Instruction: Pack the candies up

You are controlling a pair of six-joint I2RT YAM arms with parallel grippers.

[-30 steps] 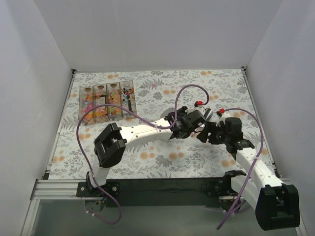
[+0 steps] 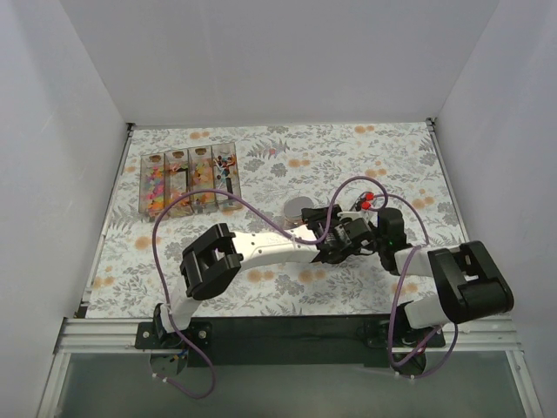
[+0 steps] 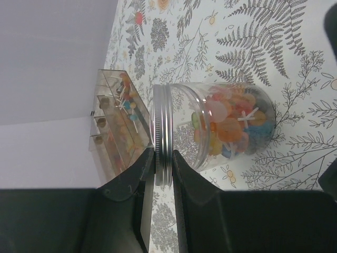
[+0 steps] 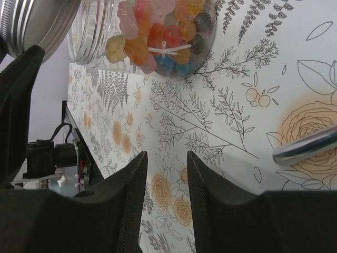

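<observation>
My left gripper is shut on a silver metal lid, held level at the mouth of a clear jar standing upright, full of colourful candies; the right wrist view shows the jar (image 4: 195, 68) at the top. My right gripper is part open just beside it over the tablecloth, nothing between its fingers. A metal cylinder (image 4: 300, 147) lies at the right of that view. In the top view both grippers meet right of centre, the jar showing under its lid just left of them.
A compartmented clear tray (image 2: 178, 157) of sweets sits at the back left. The cloth behind the arms and at the front left is clear. Pale walls border the table.
My left gripper has shifted right and slightly toward the front. My right arm has swung, its base end moving toward the back and its gripper turning.
</observation>
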